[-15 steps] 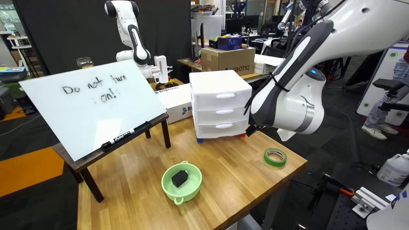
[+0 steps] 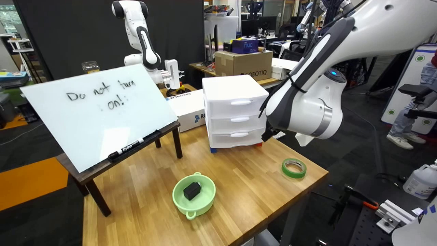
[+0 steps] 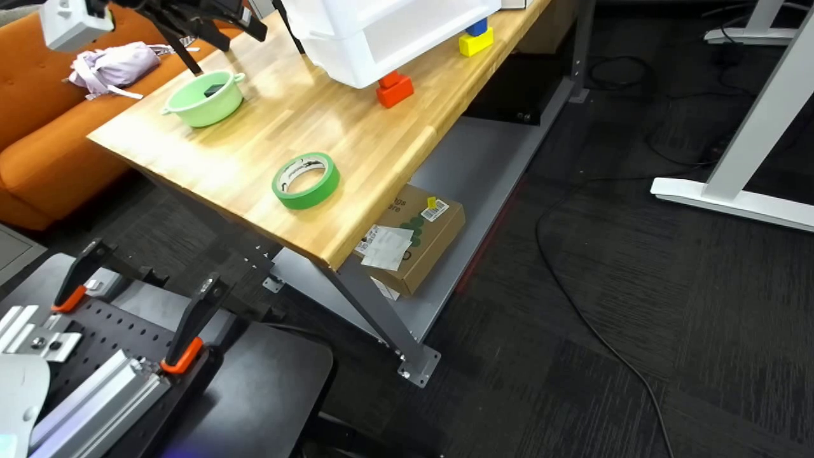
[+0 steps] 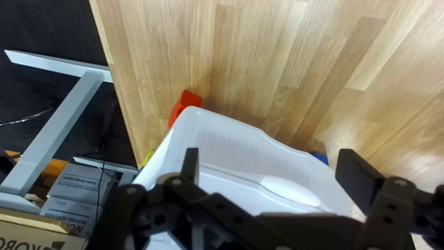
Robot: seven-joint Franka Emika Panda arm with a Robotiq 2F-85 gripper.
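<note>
A white three-drawer unit [image 2: 235,108] stands on the wooden table, its drawers shut in exterior view 1. My gripper is open in the wrist view, its dark fingers [image 4: 190,164] spread wide apart. Between and beyond them shows the white drawer unit [image 4: 233,146], with a drawer handle [image 4: 289,191] in the gap. I see nothing held. In exterior view 1 the arm reaches in from the right, and dark gripper parts show by the unit's right side. How far the fingers are from the handle is hard to tell.
Red blocks [image 3: 395,90] and a yellow block [image 3: 477,41] sit under the unit's edge. A green bowl [image 2: 208,190] holding a black block [image 2: 192,191] and a green tape roll [image 2: 300,173] lie on the table. A tilted whiteboard [image 2: 102,110] stands at the left.
The arm has shifted slightly up and to the left in exterior view 1, toward the drawer unit. The unit, bowl and tape have stayed in place.
</note>
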